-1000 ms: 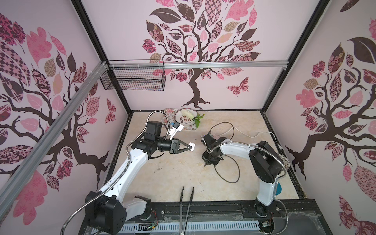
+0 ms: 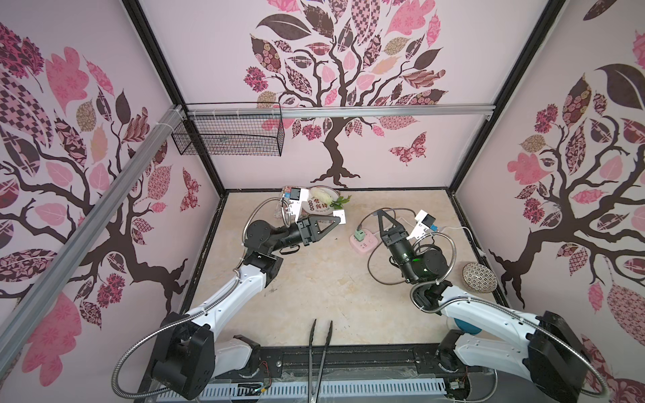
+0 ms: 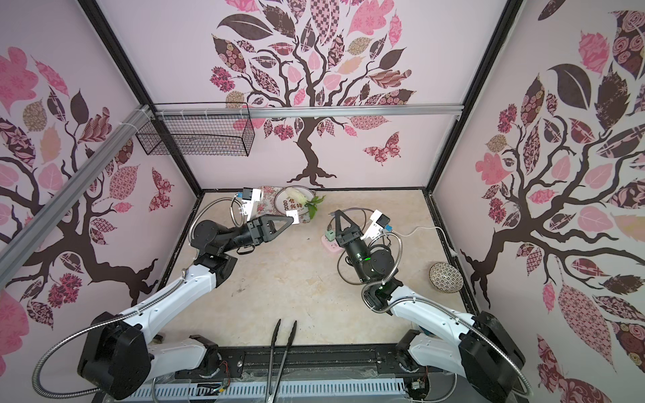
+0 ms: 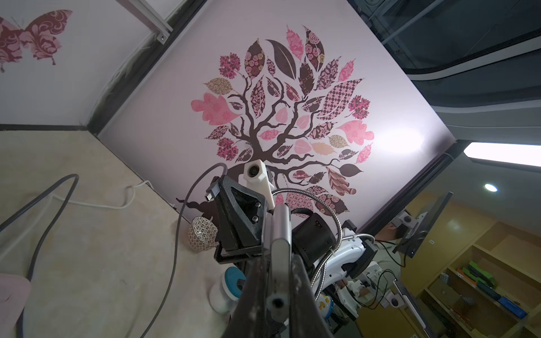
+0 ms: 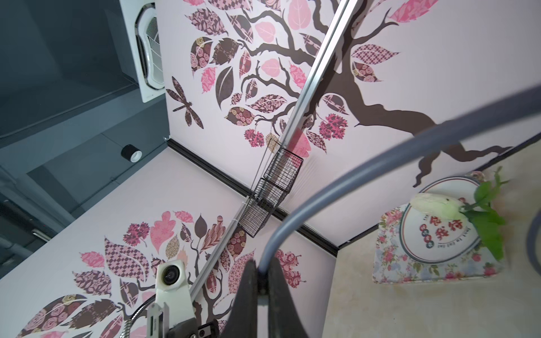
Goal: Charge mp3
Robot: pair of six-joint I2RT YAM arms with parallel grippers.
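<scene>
My left gripper (image 2: 336,219) is raised over the middle of the table, shut on a small white device (image 3: 293,215), presumably the mp3; in the left wrist view its silver edge (image 4: 279,236) rises between the fingers. My right gripper (image 2: 380,216) is lifted to its right, shut on a grey cable (image 5: 332,188), which loops down toward the table. A pink power strip (image 2: 364,245) with a green plug (image 2: 358,234) lies beneath, partly behind the right arm in the top right view.
A plate (image 3: 287,207) with vegetables on a floral mat stands at the back. A round patterned item (image 3: 444,276) and a blue-lidded container (image 4: 234,278) are at the right. A wire basket (image 2: 228,134) hangs at back left. The front middle is clear apart from tongs at the edge.
My right gripper has risen from low over the table, lifting the cable. My left gripper has moved up and slightly right with the white device.
</scene>
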